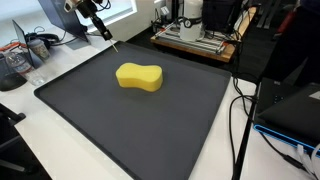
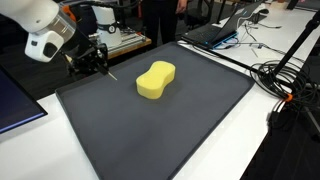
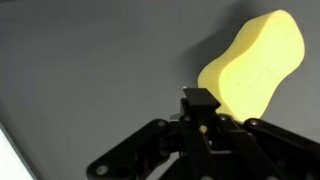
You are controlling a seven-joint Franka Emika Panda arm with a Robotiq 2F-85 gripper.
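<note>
A yellow sponge (image 1: 139, 77), narrowed at its middle, lies on the dark board (image 1: 150, 120). My gripper (image 2: 101, 64) is above the board near one edge, to the left of the sponge (image 2: 156, 80) in exterior view 2. It is shut on a thin pale stick (image 2: 112, 75), which slants down from the fingertips toward the board. Whether the stick's tip touches the board, I cannot tell. In the wrist view the black fingers (image 3: 201, 98) are together and overlap the near end of the sponge (image 3: 255, 65); the stick does not show clearly there.
Much of the dark board is bare. A white table border (image 1: 60, 137) runs along its left side in exterior view 1. Black cables (image 1: 237, 110) lie to the right, and a wooden stool-like piece (image 1: 195, 43) stands behind.
</note>
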